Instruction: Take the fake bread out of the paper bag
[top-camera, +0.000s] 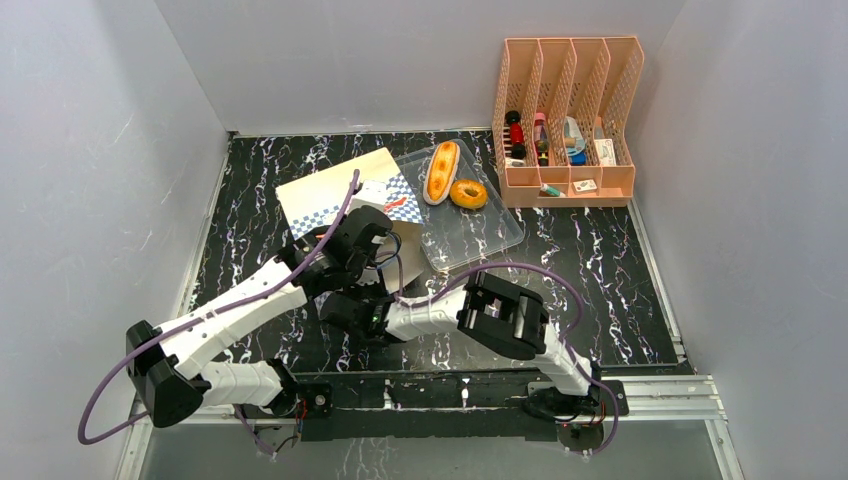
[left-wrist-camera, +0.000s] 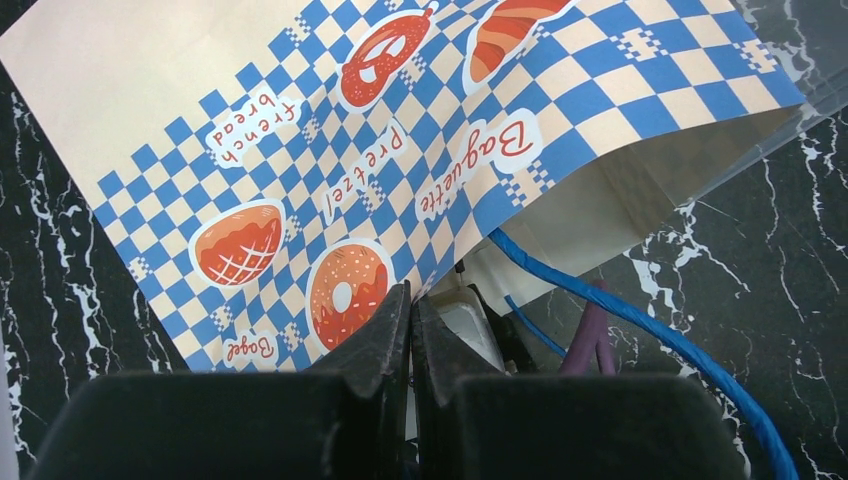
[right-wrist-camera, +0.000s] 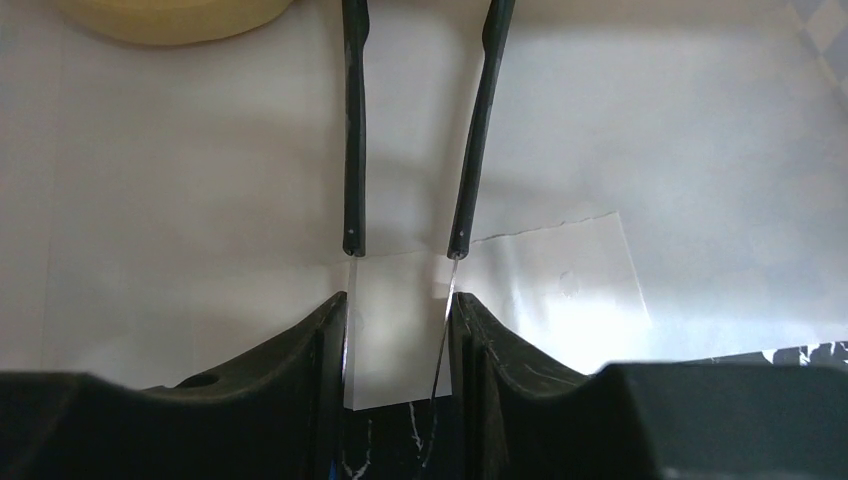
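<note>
The paper bag (top-camera: 335, 178), cream with a blue check and bread pictures, lies on the dark marbled table, its mouth towards me. In the left wrist view my left gripper is shut on the edge of the bag's printed upper layer. That layer arches up, leaving a gap below it. My right gripper holds tongs inside the bag, their long thin dark tips (right-wrist-camera: 355, 130) apart with nothing between them. A yellow rounded piece of bread (right-wrist-camera: 170, 22) shows ahead, left of the tips; most of it is out of frame.
A clear tray (top-camera: 470, 240) beside the bag bears a long bread (top-camera: 441, 172) and a bagel-like ring (top-camera: 468, 194). The bag's right corner overlaps the tray. At the back right stands a pink divided rack (top-camera: 570, 190) with small items. The table's right side is clear.
</note>
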